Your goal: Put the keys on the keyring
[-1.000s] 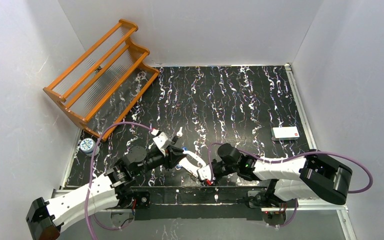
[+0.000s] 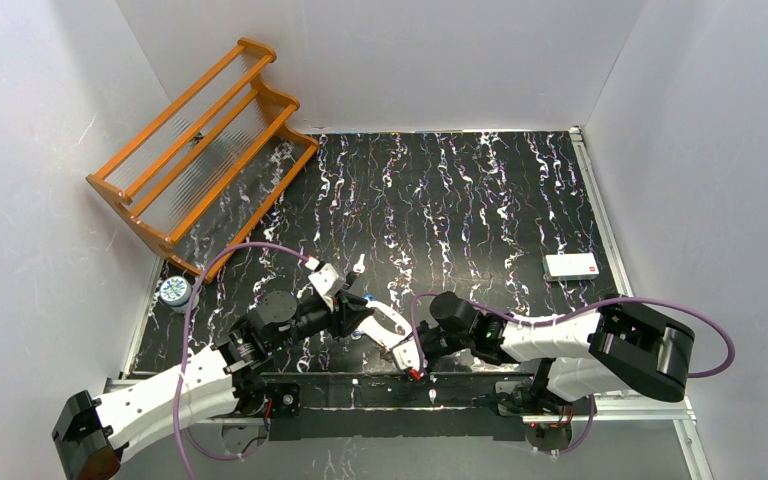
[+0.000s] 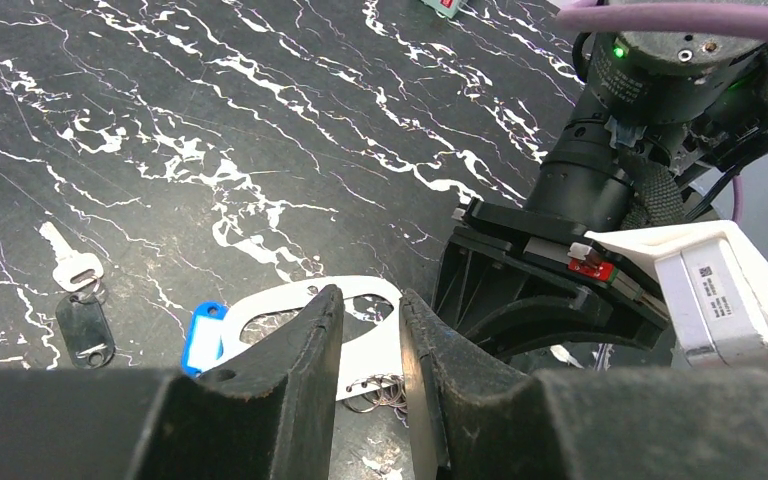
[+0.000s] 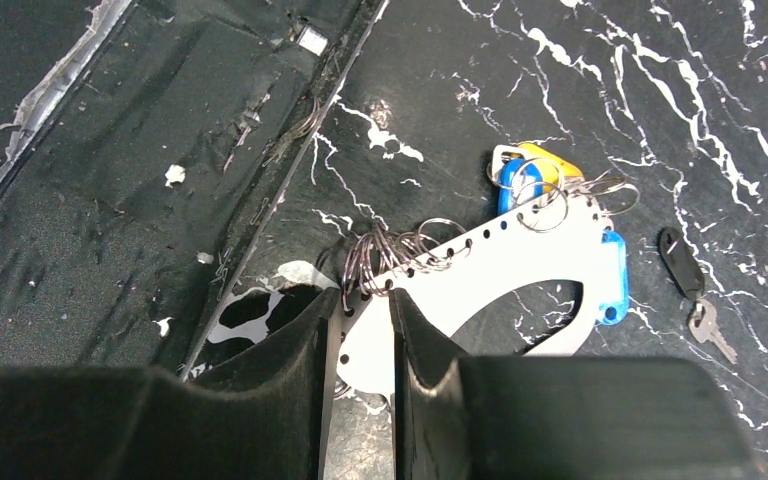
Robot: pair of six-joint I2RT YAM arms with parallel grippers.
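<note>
The white perforated keyring plate (image 4: 550,245) lies near the table's front edge, with a row of metal rings (image 4: 385,255) hooked through its holes. A blue tag (image 4: 612,280) and a yellow tag (image 4: 552,160) hang at its far end. Off to its side lies a key (image 4: 710,328) with a black fob (image 4: 679,258), clear of both grippers. My right gripper has its fingers parted over the plate's near end, beside the ring cluster; contact is unclear. Partly open too, my left gripper hovers over the plate, with nothing visibly held between its fingers.
Both arms crowd together at the front edge, the right gripper's body close beside the left fingers. A wooden rack (image 2: 200,160) leans at the back left, near a small round tin (image 2: 175,291). A white box (image 2: 570,267) sits at right. The table's middle is free.
My right arm has shifted slightly left and toward the front edge. The left arm, the plate and the loose key look unmoved.
</note>
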